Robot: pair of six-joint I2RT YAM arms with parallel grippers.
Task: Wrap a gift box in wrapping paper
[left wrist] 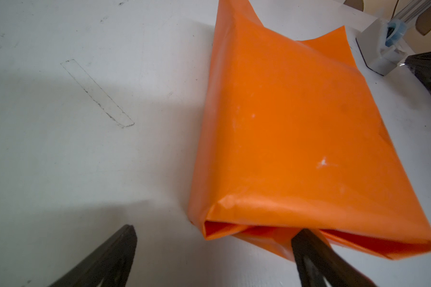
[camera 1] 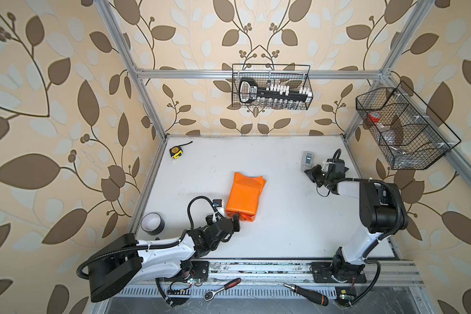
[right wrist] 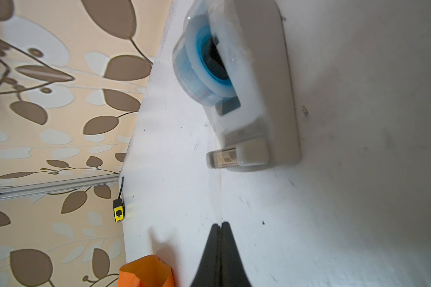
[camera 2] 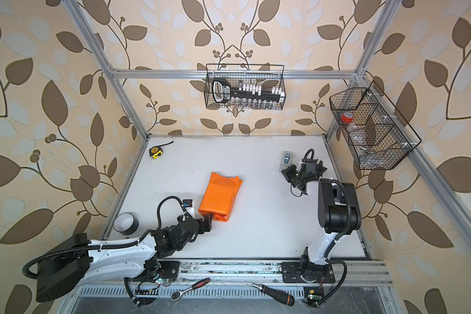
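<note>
The gift box, wrapped in orange paper [camera 1: 244, 196], lies left of the table's middle; in the left wrist view the paper's near end [left wrist: 273, 234] is loosely folded, with gaps. My left gripper is open at that end, its right finger [left wrist: 313, 258] against or just before the fold; contact is unclear. At the table's right, a grey tape dispenser [right wrist: 273, 91] carries a blue-cored roll [right wrist: 203, 62]. My right gripper is shut just off its cutter [right wrist: 237, 155]. A faint clear tape strip [right wrist: 215, 196] runs from the cutter to its fingertips.
A yellow tape measure [camera 1: 176, 151] rests at the back left, and a round object, dark outside and white inside, at the left edge. Wire baskets [camera 1: 272, 89] hang on the back and right walls. Between the orange package and the dispenser, the white table [camera 1: 282, 209] is clear.
</note>
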